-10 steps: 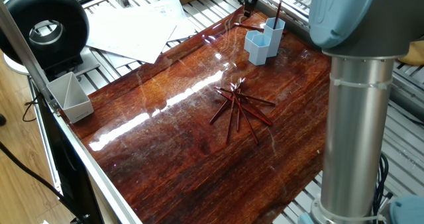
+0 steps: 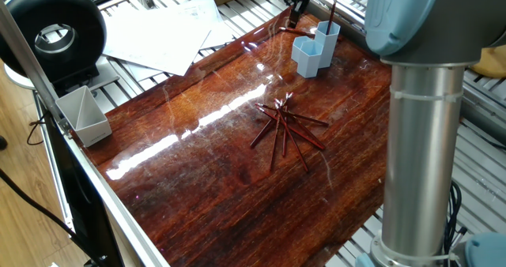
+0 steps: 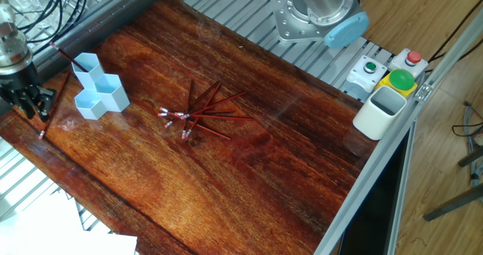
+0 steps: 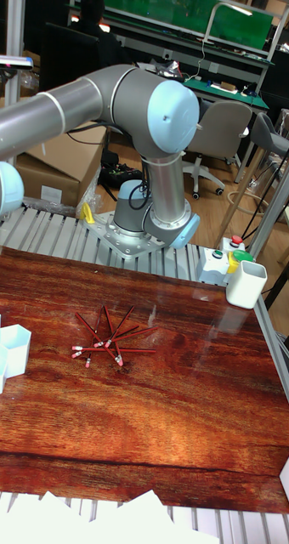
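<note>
My gripper [image 3: 34,113] points down at the far left of exterior view 2, close beside a single dark red pencil [image 3: 55,108]. Whether its fingers touch that pencil is unclear, and so is how its fingers stand. Near them is a light blue holder [image 3: 103,96] made of joined hexagonal cups. One pencil [image 3: 69,56] leans upright in the cup nearest the back. Around the table's middle, several dark red pencils [image 2: 288,133] with pale ends lie crossed in a loose pile. In exterior view 3 the gripper is out of frame.
A white square container [image 3: 379,113] stands at the table's edge, beside the button boxes [image 3: 400,80]. Another white container [image 2: 84,117] sits at the opposite corner. Paper sheets [image 2: 158,39] lie just off the table. Much of the wooden tabletop [image 2: 213,172] is bare.
In exterior view 1 the large arm link has shifted slightly left, and the gripper near the lone pencil has moved a little. The pencils and holder stay where they were.
</note>
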